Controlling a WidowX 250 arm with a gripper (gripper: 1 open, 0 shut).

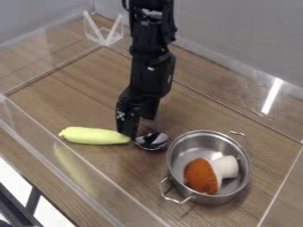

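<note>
My black gripper [136, 121] is lowered to the wooden surface in the middle, its fingertips just above a shiny metal spoon-like piece [151, 140]; whether the fingers hold it or stand apart is hard to tell. A pale yellow corn-shaped object [92, 136] lies left of the fingertips. At the right a metal pot [199, 143] with two handles holds a mushroom with an orange cap [200, 176] and a white stem [225, 167].
A clear rack [103, 34] stands at the back left. Clear walls edge the wooden surface [66, 89], which is free at the left and at the back right.
</note>
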